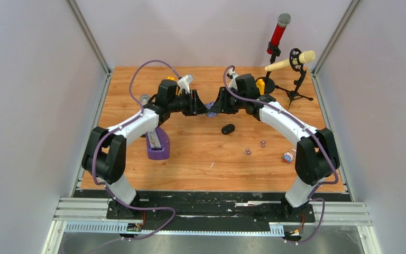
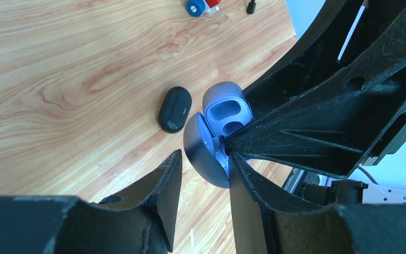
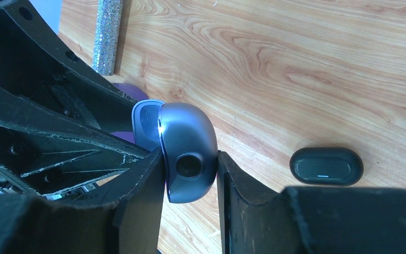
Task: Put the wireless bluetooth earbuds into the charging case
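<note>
My right gripper is shut on the blue metallic charging case (image 3: 191,137), which is held above the table with its two halves hinged apart. Oval recesses show inside the case (image 2: 227,114) in the left wrist view. My left gripper is part open close to the case; one fingertip (image 2: 237,161) overlaps the edge of its shell, and I cannot tell whether they touch. No earbud shows between the left fingers. Two small shiny pinkish earbuds (image 1: 248,152) lie apart on the table at the right of centre in the top view.
A black oval case (image 1: 228,128) lies on the wood below the grippers. A purple holder (image 1: 158,153) stands beside the left arm, a small colourful toy (image 1: 287,157) near the right arm. Tripods with a red tube (image 1: 278,36) stand at the back right. The front middle is mostly clear.
</note>
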